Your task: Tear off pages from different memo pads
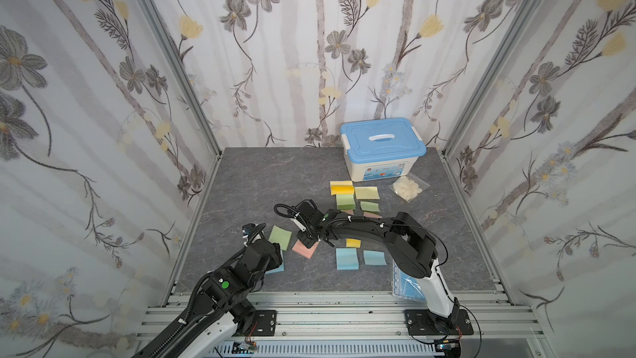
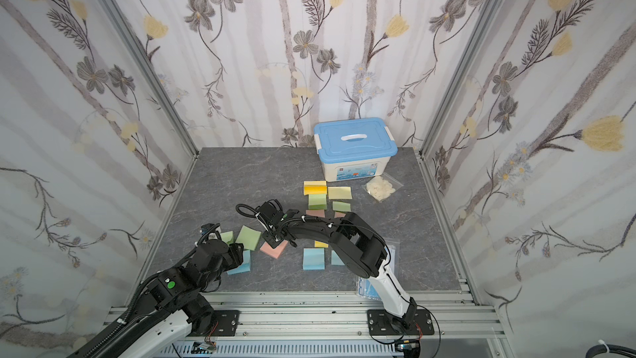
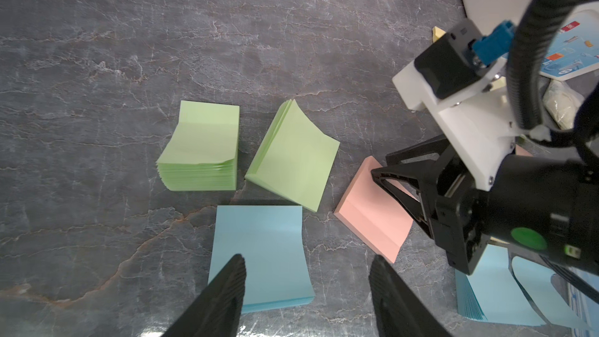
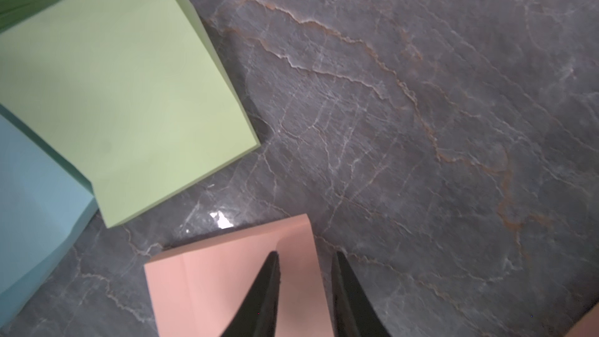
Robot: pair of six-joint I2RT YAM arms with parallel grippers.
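A pink memo pad [image 3: 368,202] lies at an angle on the grey table, partly hidden by my right gripper in the left wrist view. That gripper is partly open. In its wrist view the pad's right edge runs through the gap, one finger over the pink paper and the other beyond the edge; contact cannot be judged. My left gripper is partly open and empty, its fingers framing a blue pad [image 3: 259,243] and bare table. Behind the blue pad are a green pad with a curled top sheet [image 3: 209,137] and a tilted green pad [image 3: 299,159].
Blue pads or sheets [image 1: 347,258] lie right of the pink pad, near a yellow piece [image 1: 353,243]. Yellow and green papers [image 1: 342,188] sit before the blue-lidded box [image 1: 383,149], beside a clear bag [image 1: 407,188]. The table's back left is clear.
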